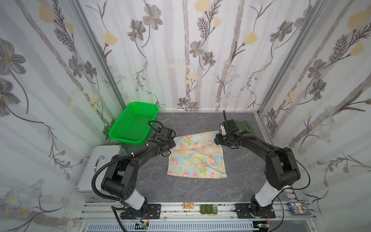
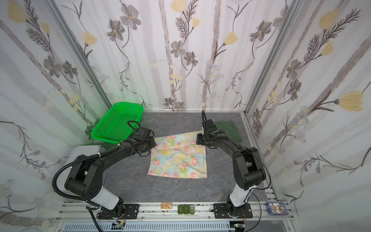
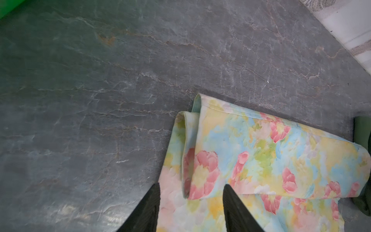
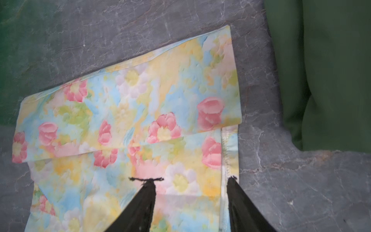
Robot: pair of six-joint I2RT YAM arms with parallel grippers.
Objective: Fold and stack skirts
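Observation:
A pastel floral skirt (image 1: 195, 162) lies on the grey table, its far edge folded over in a band (image 3: 278, 154). My left gripper is over the skirt's left side, fingers apart, with no cloth visibly held between the tips. My right gripper stands open over the skirt's right side, below the folded band in its wrist view. A dark green folded cloth (image 4: 332, 77) lies just right of the skirt, partly hidden by the right arm in both top views.
A green plastic basket (image 1: 116, 131) sits at the back left. A grey box (image 1: 88, 170) with a handle stands at the left front. Bare table (image 1: 193, 189) shows in front of the skirt and behind it. Patterned walls enclose the back and sides.

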